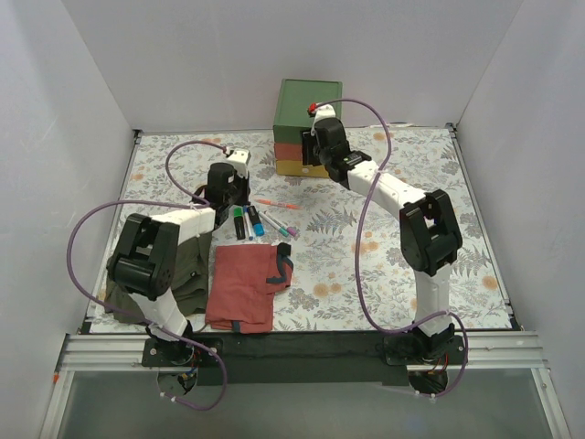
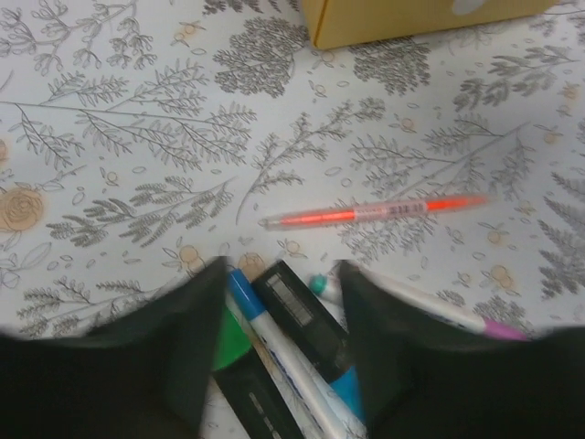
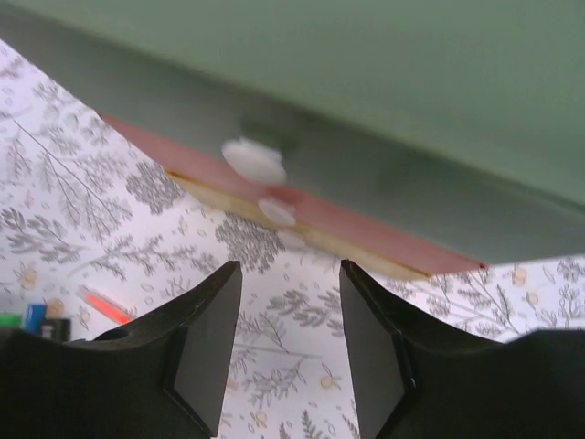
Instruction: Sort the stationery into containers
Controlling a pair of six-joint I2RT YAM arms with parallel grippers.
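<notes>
The three-tier drawer unit, green over red over yellow (image 1: 309,101), stands at the back with its drawers looking closed. My right gripper (image 1: 311,149) is at its front, partly open and empty; in the right wrist view the fingers point below the white green-drawer knob (image 3: 254,162). Over the pens, my left gripper (image 1: 244,192) appears shut in the top view; its fingers are blurred in the wrist view, and nothing is held. Beneath lie a green-capped black marker (image 2: 256,393), a white-and-blue pen (image 2: 288,357), a black-and-blue marker (image 2: 302,315) and a white marker with a purple end (image 2: 439,306). An orange pen (image 2: 388,210) lies farther back.
A red pouch (image 1: 242,283) with a black flap and a dark green cloth bag (image 1: 190,274) lie at the front left. The right side of the floral table (image 1: 457,265) is largely clear.
</notes>
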